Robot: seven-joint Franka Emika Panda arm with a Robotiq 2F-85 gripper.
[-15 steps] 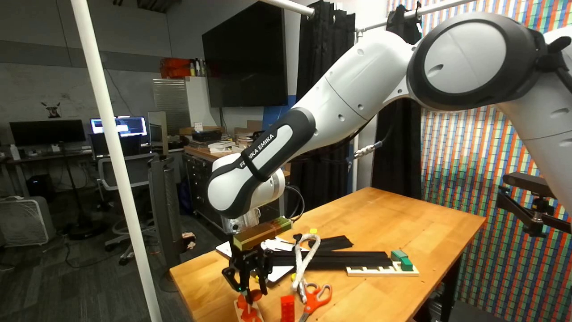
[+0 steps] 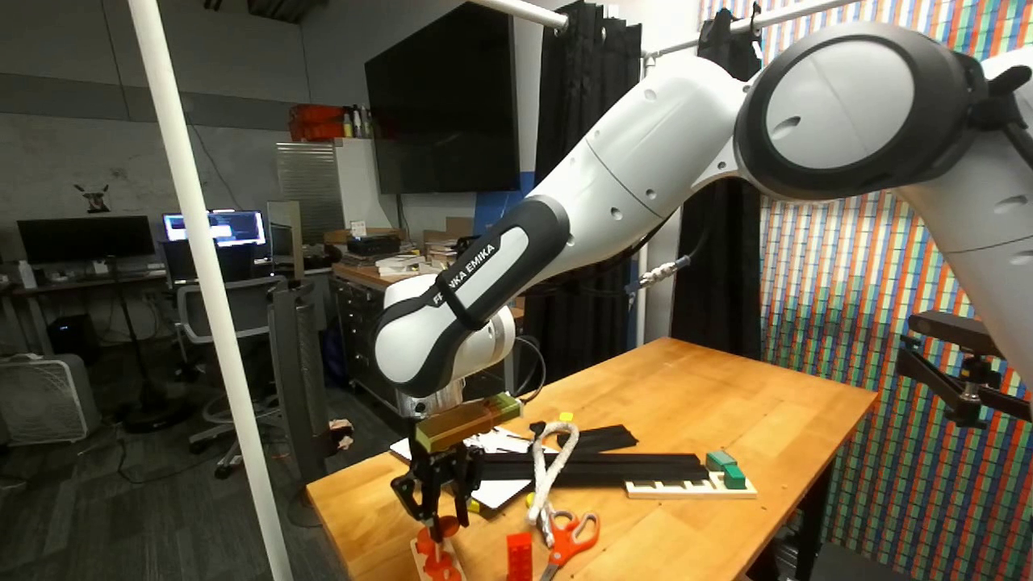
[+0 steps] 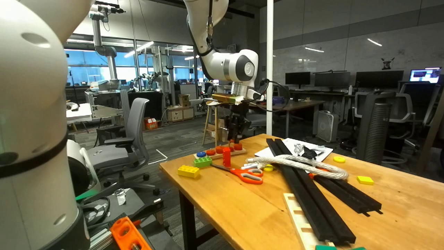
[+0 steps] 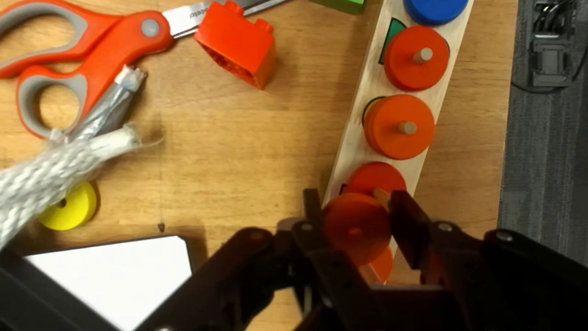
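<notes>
My gripper is shut on a reddish-orange disc (image 4: 355, 231), with a finger on either side of it. The held disc is over the near end of a wooden peg board (image 4: 353, 132) in the wrist view. It partly covers a red disc (image 4: 375, 175) and an orange disc (image 4: 384, 265); whether it sits on a peg cannot be told. Farther along the board are an orange disc (image 4: 398, 126), a red disc (image 4: 414, 58) and a blue disc (image 4: 434, 6). Exterior view 1 has the gripper (image 2: 446, 521) low over the board (image 2: 424, 560), pointing down.
Beside the board stand a red block (image 4: 234, 41) and orange scissors (image 4: 124, 41). A white rope (image 4: 60, 171), a yellow disc (image 4: 70, 207) and black rails (image 3: 306, 196) lie across the table. The table edge runs close along the board's outer side.
In exterior view 1 my gripper has shifted slightly left, still around the disc. The peg board has slid slightly the same way. Scissors and red block are unmoved.
</notes>
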